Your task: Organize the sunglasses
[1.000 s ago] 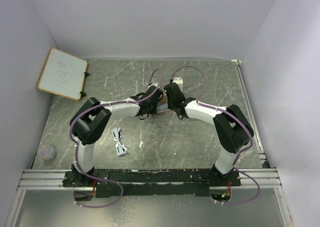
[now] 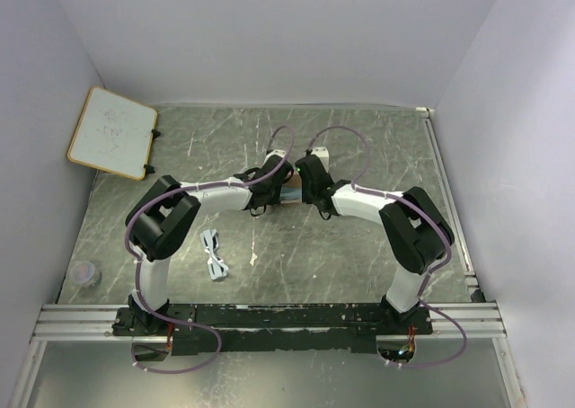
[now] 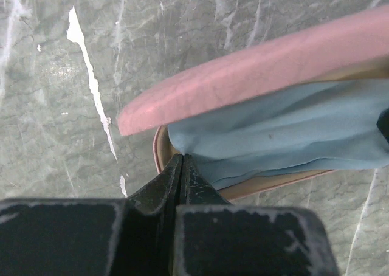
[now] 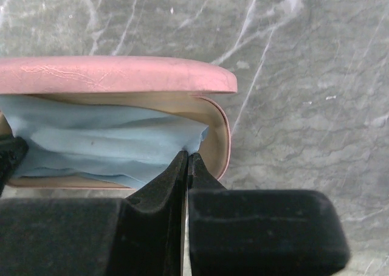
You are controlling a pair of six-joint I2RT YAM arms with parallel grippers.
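Observation:
An open glasses case (image 2: 292, 182) lies between my two grippers, its pink lid (image 3: 255, 66) raised along the far side. Folded blue cloth (image 4: 109, 139) fills the tan inside; no sunglasses show. At the case's left end, my left gripper is closed with its tips against the cloth's edge, which appears pinched there. My right gripper is shut at the other end, tips touching the cloth's near right corner; whether any fabric is caught between them is hard to see. Both arms hide most of the case from above.
A white, narrow-waisted object (image 2: 214, 253) lies on the marbled table at front left. A small clear round container (image 2: 85, 274) stands near the left edge, and a whiteboard (image 2: 113, 131) leans at back left. The table's front middle and right are clear.
My right gripper has shifted slightly toward the front. The case's visible front edge, tilted before, now looks more level. The left arm has stayed nearly still.

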